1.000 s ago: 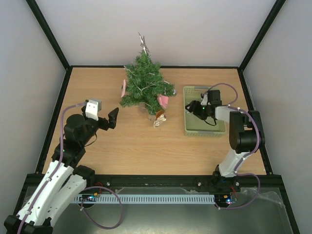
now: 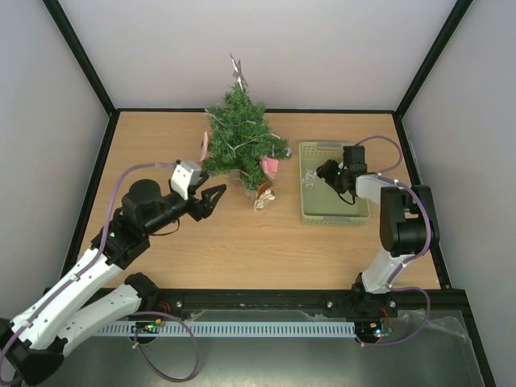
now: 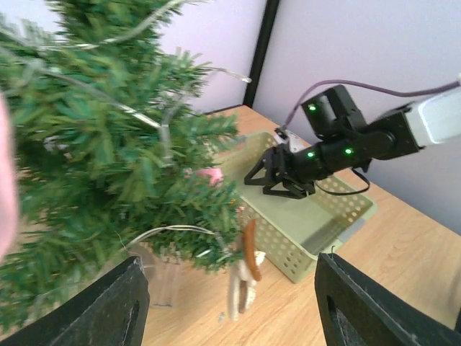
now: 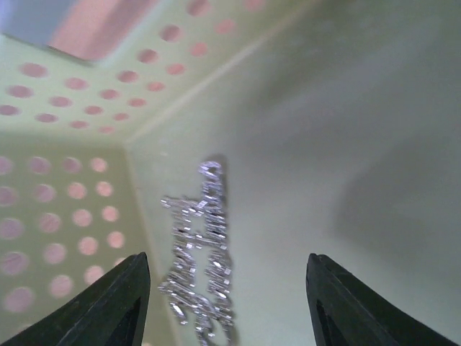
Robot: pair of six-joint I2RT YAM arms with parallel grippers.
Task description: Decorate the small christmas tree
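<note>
The small tree (image 2: 242, 133) stands mid-table, hung with pink pieces (image 2: 270, 165), a silver top piece (image 2: 239, 72) and a brown-and-white ornament (image 2: 264, 197). My left gripper (image 2: 211, 200) is part open beside its lower left, facing the branches, nothing between its fingers in the left wrist view. My right gripper (image 2: 326, 176) hangs open over the green basket (image 2: 332, 218). In the right wrist view a silver glittery ornament (image 4: 212, 238) lies on the basket floor near a corner, below the open fingers.
The basket sits right of the tree. Bare table (image 2: 242, 250) lies in front of the tree and at the left. Walls enclose the back and both sides.
My left arm has swung right and toward the tree. My right gripper has shifted slightly over the basket, which moved slightly left.
</note>
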